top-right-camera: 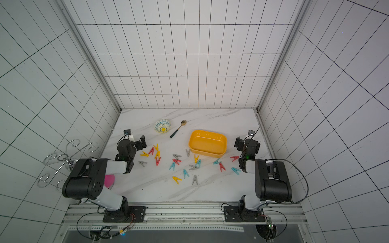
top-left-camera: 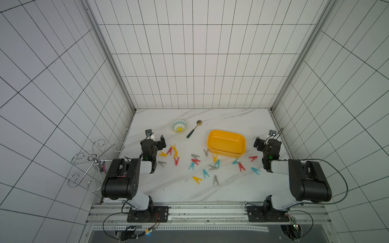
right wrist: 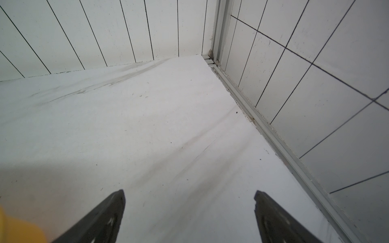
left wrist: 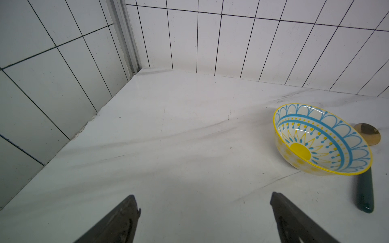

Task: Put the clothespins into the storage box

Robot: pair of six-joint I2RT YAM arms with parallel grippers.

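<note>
The storage box, an orange open tray [top-left-camera: 227, 153], stands empty right of the table's middle. Clothespins lie loose on the white tabletop in front of it and to its left: several yellow [top-left-camera: 197, 179], red [top-left-camera: 241, 166], blue [top-left-camera: 205, 173] and grey [top-left-camera: 215, 179] ones. At the left, beyond a cluster of red and yellow pins, my left gripper is open and empty, its fingers wide apart. My right gripper is also open and empty, to the right of the box; the box's orange corner [right wrist: 20, 230] shows at its lower left.
A patterned bowl [left wrist: 324, 141] and a spoon with a dark green handle [left wrist: 364, 192] lie at the back, left of the box. A metal rack [top-left-camera: 96, 162] stands at the far left. The back corners of the table are clear.
</note>
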